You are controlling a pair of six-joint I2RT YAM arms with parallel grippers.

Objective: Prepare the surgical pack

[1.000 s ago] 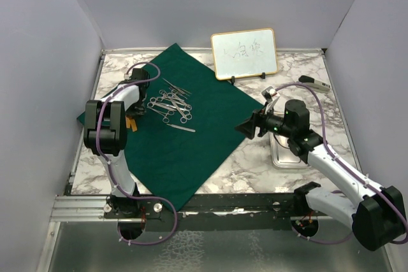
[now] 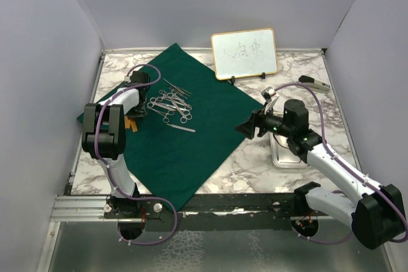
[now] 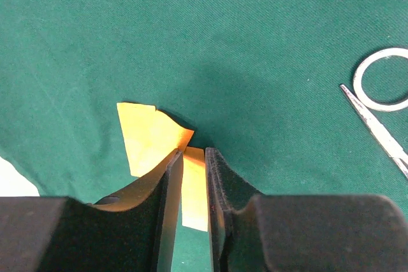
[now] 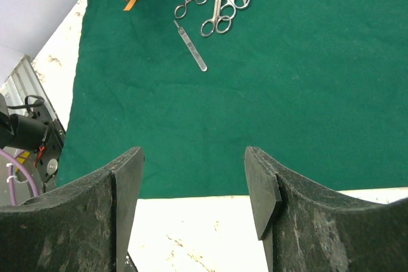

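A green drape (image 2: 191, 164) covers the left and middle of the table. My left gripper is low over three orange-yellow strips (image 3: 150, 135), two of them overlapping, its fingertips close together at the upper end of the lower strip. Steel scissors and clamps (image 2: 172, 103) lie in a cluster beside it, with a scalpel handle (image 4: 193, 49) below them. My right gripper hangs open and empty near the drape's right edge, above the table.
A metal tray (image 2: 290, 160) sits at the right, partly under the right arm. A whiteboard (image 2: 244, 52) stands at the back, with a stapler-like object (image 2: 313, 83) to its right. The drape's lower part is clear.
The left arm has shifted very slightly toward the front of the table over the last second. The right arm has not moved.
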